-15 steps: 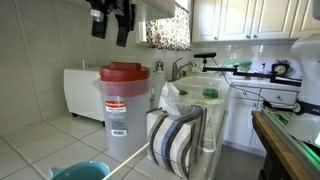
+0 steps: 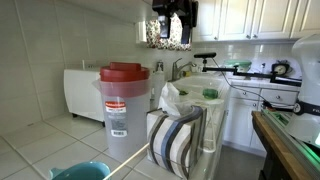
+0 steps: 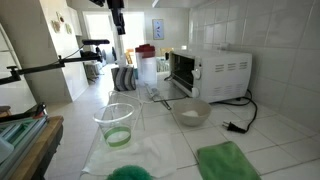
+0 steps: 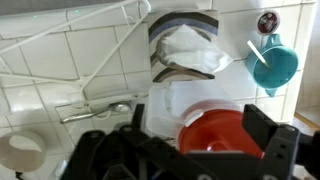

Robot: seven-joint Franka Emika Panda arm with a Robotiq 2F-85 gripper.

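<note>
My gripper (image 2: pixel 175 34) hangs open in the air, above and near the striped tissue box (image 2: pixel 172 143), with nothing between its fingers. A white tissue (image 4: pixel 192 50) sticks up from the box top. Behind the box stands a clear pitcher with a red lid (image 2: pixel 124 73); in the wrist view the red lid (image 4: pixel 215 132) lies below the gap between the open fingers, partly covered by them. The teal mug (image 4: pixel 275 66) with a pale stick in it is at the upper right there. In exterior view 2 the gripper (image 3: pixel 118 18) is high at the upper left.
A white toaster oven (image 3: pixel 213 76) stands by the wall, with a white bowl (image 3: pixel 190 113) in front. Nearer are a clear container (image 3: pixel 118 121), a green cloth (image 3: pixel 227 161) and a green brush-like thing (image 3: pixel 132 173). A metal spoon (image 4: pixel 95 112) lies on the tiles.
In exterior view 1 the gripper has moved right, from above the red-lidded pitcher to above the tissue box area. It stays open, and the objects on the counter look unmoved.
</note>
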